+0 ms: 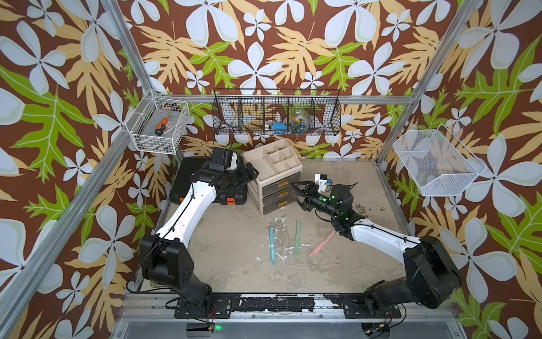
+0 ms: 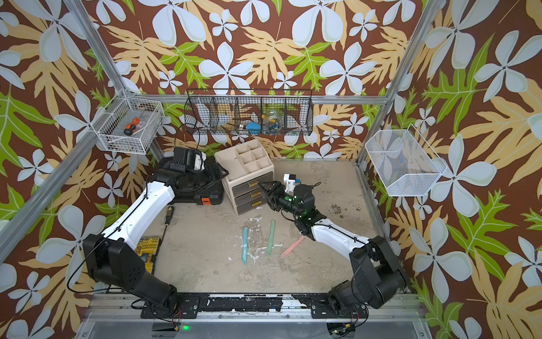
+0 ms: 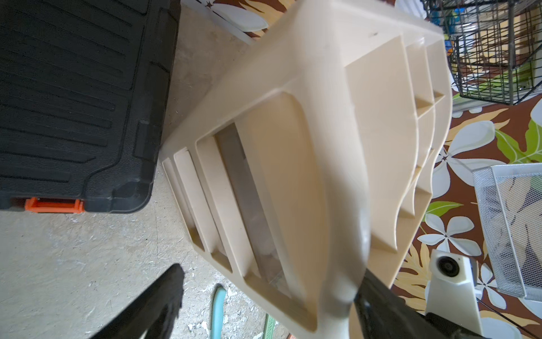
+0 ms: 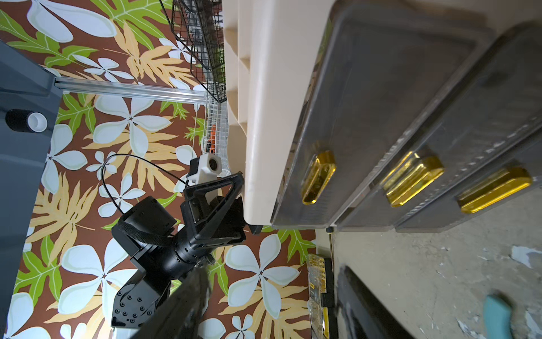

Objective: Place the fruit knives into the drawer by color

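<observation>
A beige organizer with three grey drawers and gold handles stands at the back of the table; all drawers look shut. My left gripper is open at the organizer's left upper corner, which lies between the blurred fingertips. My right gripper is open, close in front of the drawer fronts at the right, nothing held. On the table lie a cyan knife, a green knife and a pink knife, side by side in front of the organizer.
A black case sits left of the organizer. Wire baskets hang on the back rail and both side rails. Tools lie at the table's left edge. The front middle table holds only the knives.
</observation>
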